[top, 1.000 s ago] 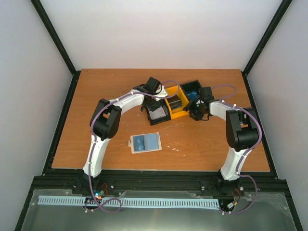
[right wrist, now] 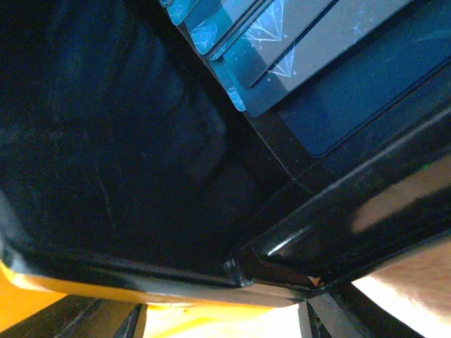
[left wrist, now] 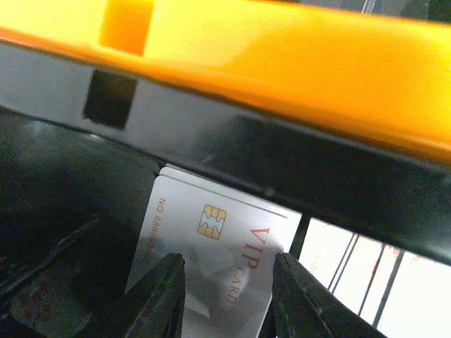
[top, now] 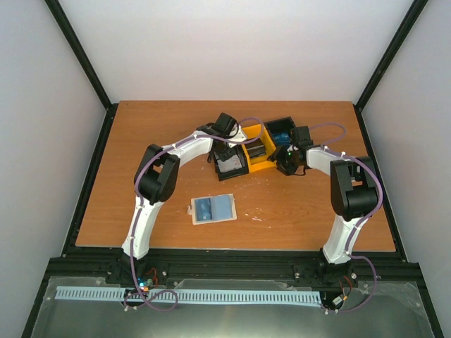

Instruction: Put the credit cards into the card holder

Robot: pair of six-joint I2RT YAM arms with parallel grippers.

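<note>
In the left wrist view, white VIP cards with a gold chip lie stacked in a black box, beside other white cards. My left gripper is part open over the stack, its fingers apart and nothing visibly held. Blue cards lie fanned in another black box in the right wrist view. The right gripper is at that box's near rim, fingers apart; the rim hides much of the space between them. A flat holder with blue faces and a pale edge lies on the table, apart from both grippers.
A yellow box stands between the left black box and the right black box, with dark cards inside. Bare tabletop lies in front of them.
My left arm has shifted very slightly to the right above the left black box. The right arm, the holder and the right box look unmoved.
</note>
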